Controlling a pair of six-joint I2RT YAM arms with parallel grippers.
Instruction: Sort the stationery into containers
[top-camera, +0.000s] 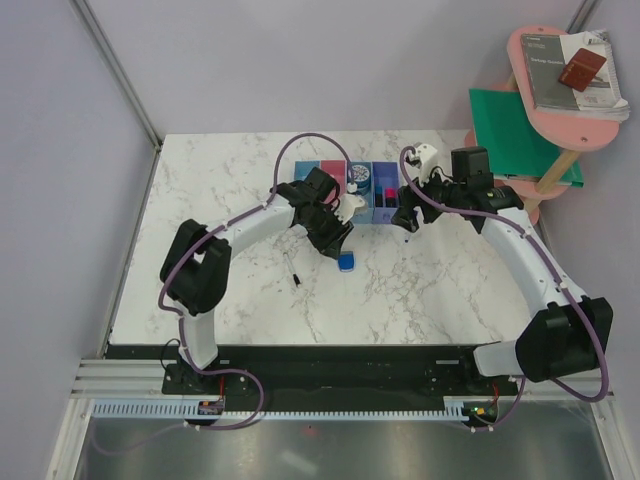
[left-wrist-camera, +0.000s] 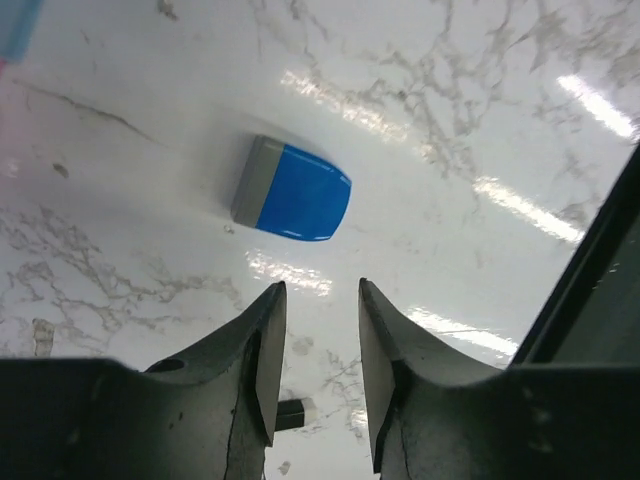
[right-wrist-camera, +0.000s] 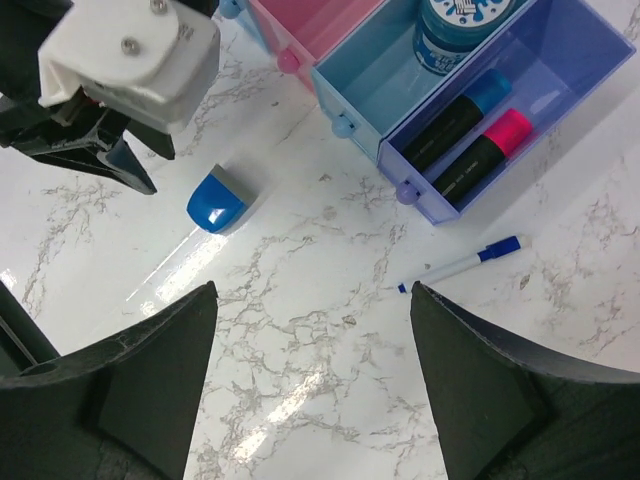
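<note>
A blue-and-grey block (top-camera: 346, 261) (left-wrist-camera: 298, 192) (right-wrist-camera: 216, 204) lies on the marble table below the containers. My left gripper (top-camera: 329, 243) hovers just above and left of it, its fingers close with a small gap, nothing visible held. My right gripper (top-camera: 408, 222) is over the right side near the box, its fingers apart and empty. A white-and-blue marker (right-wrist-camera: 455, 265) lies by the blue box (right-wrist-camera: 545, 110), which holds two dark markers. A light-blue compartment holds a round jar (right-wrist-camera: 450, 30); another pen (top-camera: 292, 270) lies at the left.
A pink compartment (right-wrist-camera: 298, 22) stands among the containers at the back. A pink shelf (top-camera: 565, 130) with notebooks and a green folder occupies the back right. The front and left of the marble table (top-camera: 190, 300) are largely clear.
</note>
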